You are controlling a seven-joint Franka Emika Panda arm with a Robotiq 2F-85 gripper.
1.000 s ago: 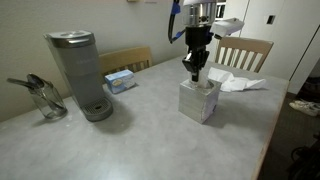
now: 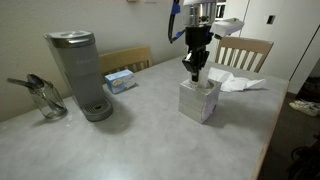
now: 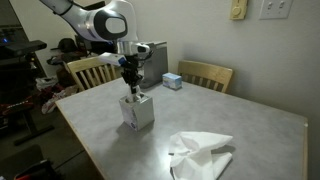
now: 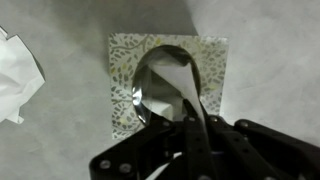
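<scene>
The tissue box (image 4: 125,75), patterned in white and pale green, stands on the table beneath my gripper. Through its oval opening a white tissue (image 4: 178,75) rises and narrows towards my fingertips, where the fingers look shut on it. In exterior view 1 the gripper (image 2: 195,77) points down right over the box (image 2: 198,103), and part of the tissue (image 2: 204,74) shows beside the fingers. Exterior view 2 has the gripper (image 3: 133,88) just above the box (image 3: 139,112). The exact pinch is partly hidden by the fingers.
A crumpled white tissue (image 3: 200,155) lies flat on the table near the box. A grey coffee maker (image 2: 83,75), a blue-white small box (image 2: 120,81) and a glass holder with utensils (image 2: 48,100) stand farther off. The table's middle is clear.
</scene>
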